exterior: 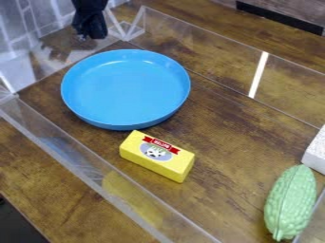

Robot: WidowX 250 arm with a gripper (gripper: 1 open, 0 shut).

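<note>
My dark gripper [91, 27] is at the top left edge of the view, above and behind a blue round plate [124, 87]; its fingers are small and dark, and whether they are open or shut is unclear. A yellow box [158, 156] with a red label lies in front of the plate. A green bitter-melon-shaped object [290, 203] lies at the lower right.
Clear low walls surround the wooden work surface [229, 142]. A white object [315, 147] is cut off at the right edge. The middle right of the surface is free.
</note>
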